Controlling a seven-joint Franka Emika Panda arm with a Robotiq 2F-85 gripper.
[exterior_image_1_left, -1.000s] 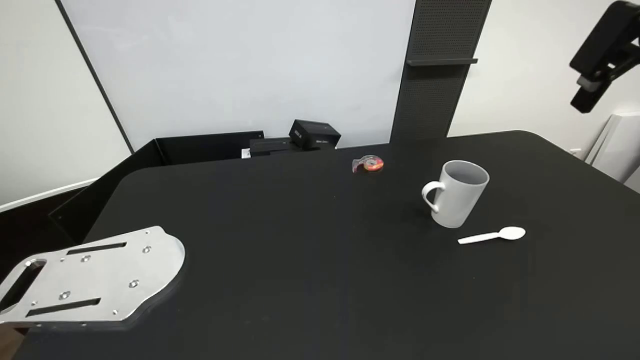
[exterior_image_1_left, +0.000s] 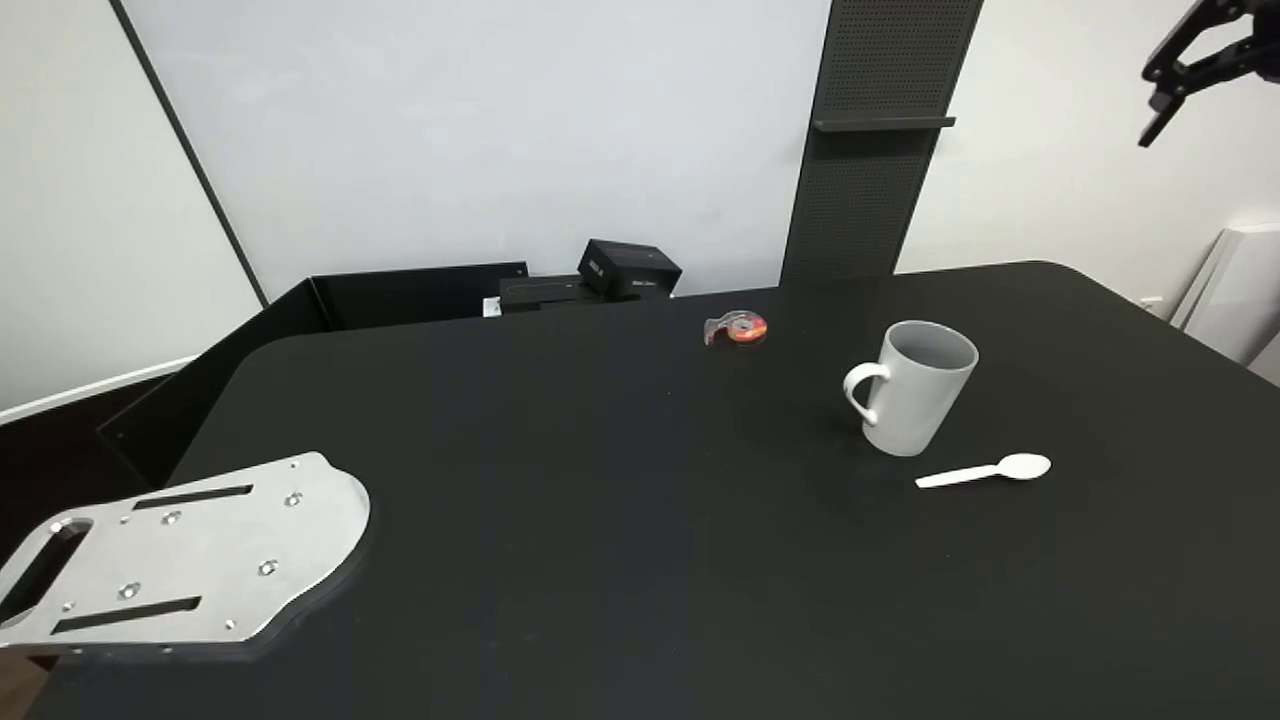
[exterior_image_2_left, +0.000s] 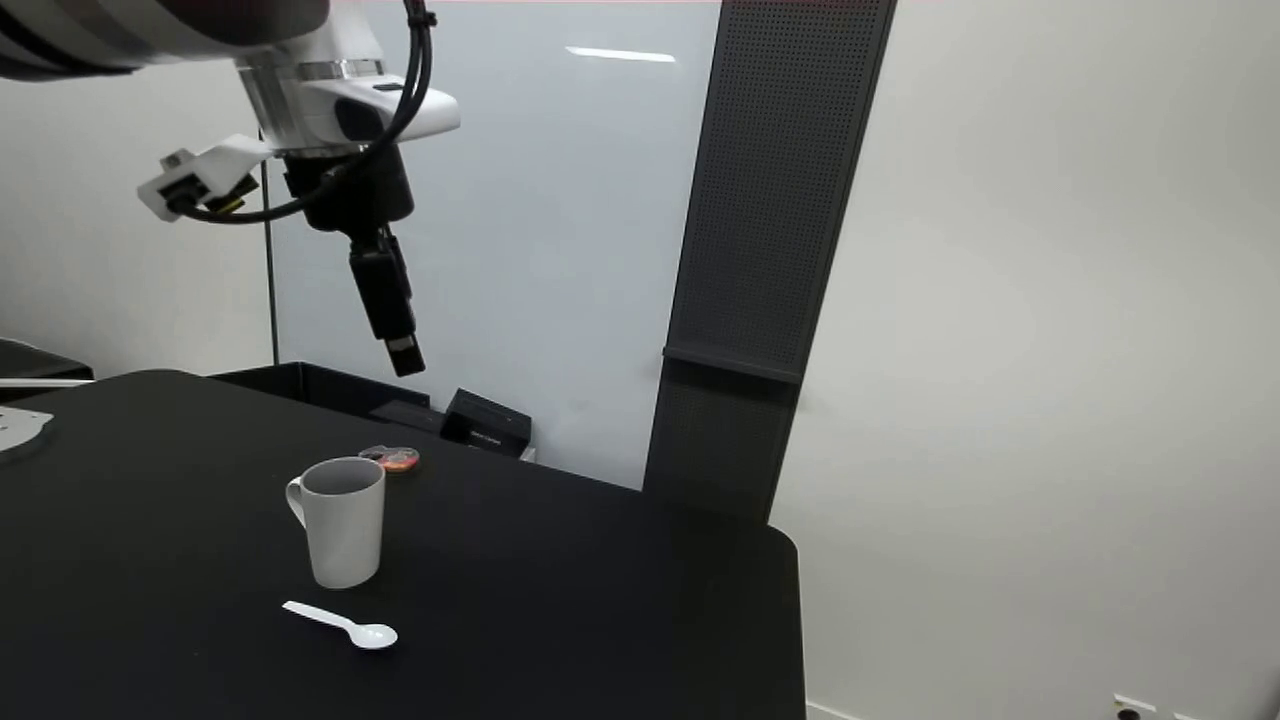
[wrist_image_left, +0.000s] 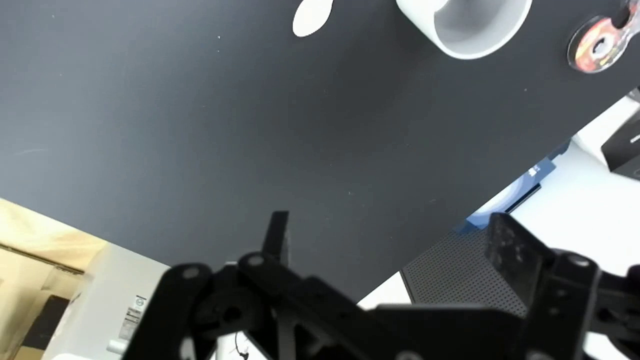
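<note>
A white mug (exterior_image_1_left: 918, 390) stands upright on the black table, its handle pointing left in exterior view 1. In front of it lies a white plastic spoon (exterior_image_1_left: 990, 469), apart from the mug. A small tape dispenser (exterior_image_1_left: 735, 326) with a red-orange roll rests behind and to the left of the mug. My gripper is high above the tabletop, its two fingers wide apart and nothing between them. In the wrist view the mug (wrist_image_left: 477, 27), spoon (wrist_image_left: 312, 17) and tape (wrist_image_left: 598, 45) are cut by or close to the top edge, away from the fingers.
A silver metal plate (exterior_image_1_left: 192, 552) with slots sits at the table's left edge. Beyond the back edge are a black box (exterior_image_1_left: 629, 268) and a dark tray (exterior_image_1_left: 414, 294). The table's middle (exterior_image_1_left: 576, 504) is bare.
In exterior view 1 my gripper has moved upward and turned, so its fingers show from a different side. The mug, spoon and tape have stayed where they were.
</note>
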